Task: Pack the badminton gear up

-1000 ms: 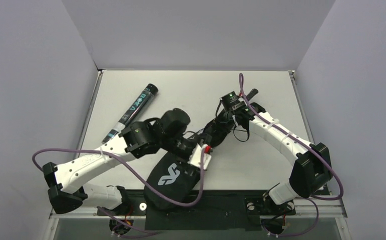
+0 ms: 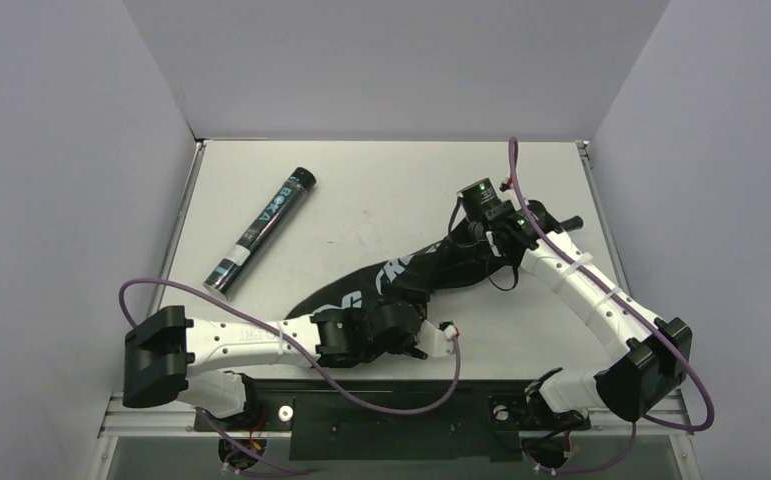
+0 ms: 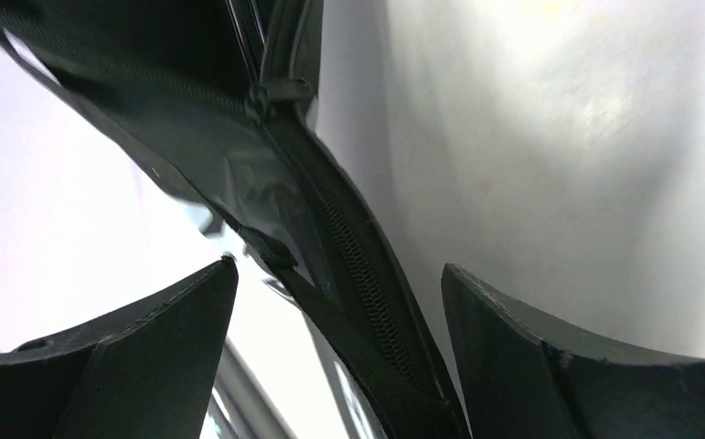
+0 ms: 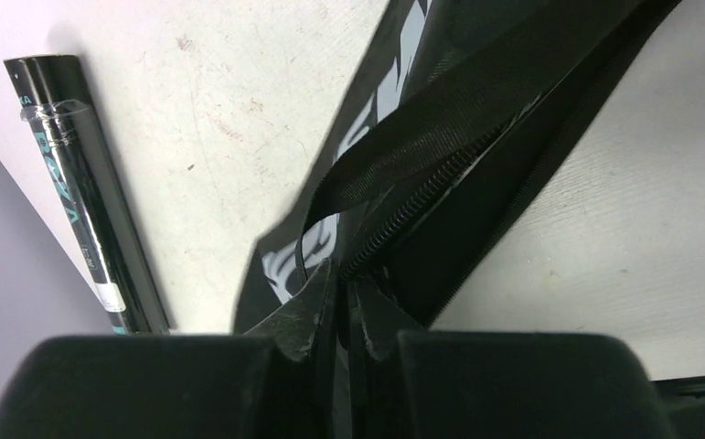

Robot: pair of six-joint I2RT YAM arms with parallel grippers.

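Note:
The long black racket bag with white lettering stretches slantwise across the front and right of the table. A dark handle sticks out past its right end. In the right wrist view, my right gripper is shut on the bag's edge, beside the zip and a loose strap. My left gripper is open; a zipped edge of the bag runs between its fingers without being gripped. In the top view, the left arm covers part of the bag's near end.
A black shuttlecock tube lies apart on the table's left side. The back middle of the white table is otherwise clear, as is the front right. Grey walls stand close on both sides.
My right gripper has moved right, drawing the bag and handle along with it. The tube has stayed still.

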